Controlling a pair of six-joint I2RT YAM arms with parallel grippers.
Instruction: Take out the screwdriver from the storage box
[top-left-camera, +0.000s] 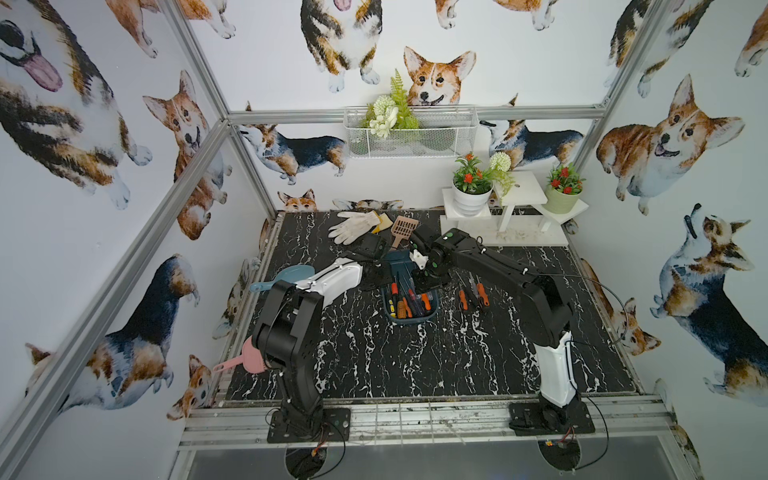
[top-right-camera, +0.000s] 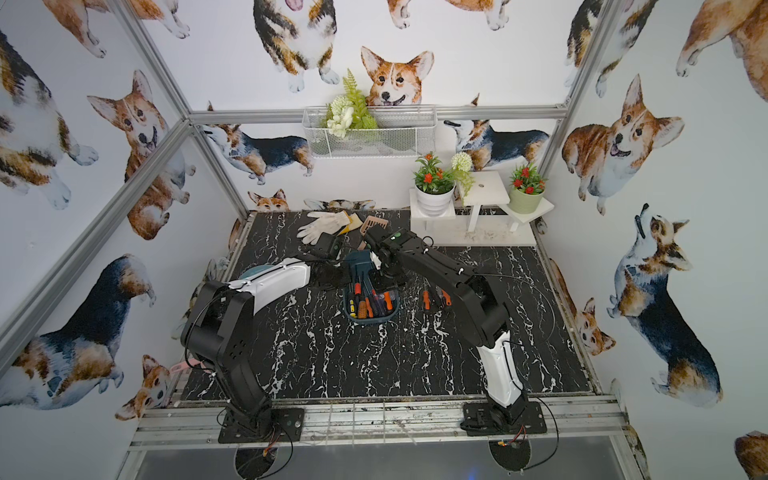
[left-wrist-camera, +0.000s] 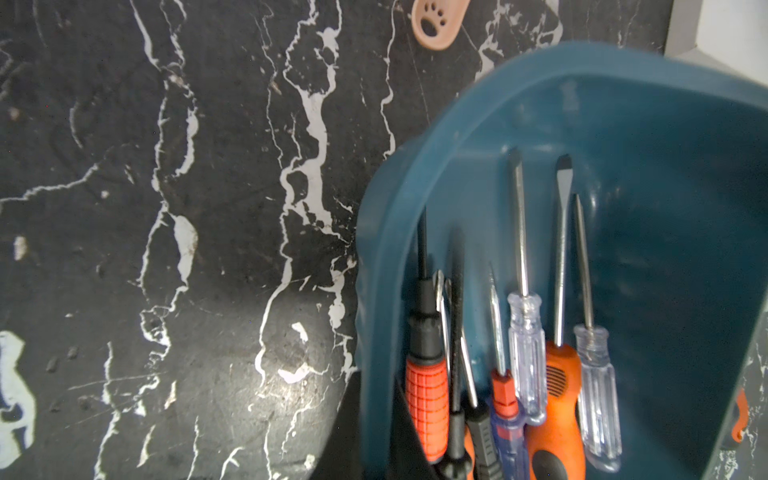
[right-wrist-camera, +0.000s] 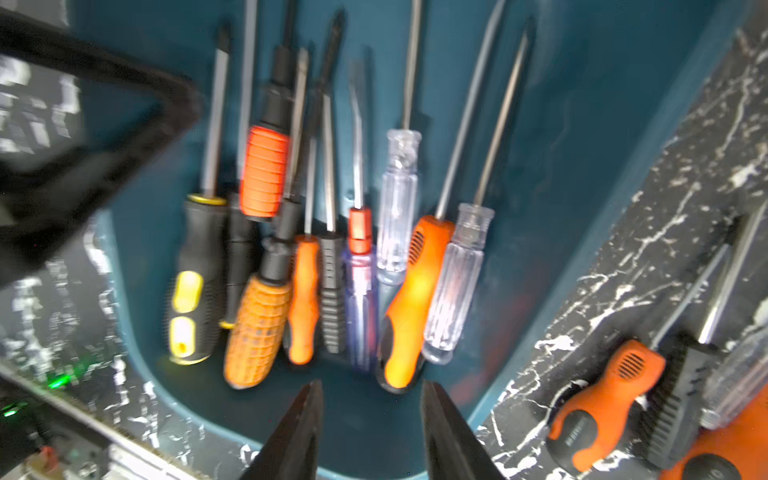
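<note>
The blue storage box (right-wrist-camera: 544, 352) holds several screwdrivers, among them an orange-handled one (right-wrist-camera: 416, 280), clear-handled ones (right-wrist-camera: 454, 292) and a yellow-black one (right-wrist-camera: 196, 264). My left gripper is shut on the box's left rim (left-wrist-camera: 374, 352), its dark fingers on either side of the wall. In the right wrist view my right gripper stands open above the box, nothing between its fingertips, near the handle ends. From above, the right arm partly covers the back right of the box.
Several screwdrivers (right-wrist-camera: 612, 400) lie on the black marbled table right of the box. Behind are a glove (top-left-camera: 352, 227), a peach slotted scoop (top-left-camera: 404, 229) and a white plant stand (top-left-camera: 520, 192). The front of the table is clear.
</note>
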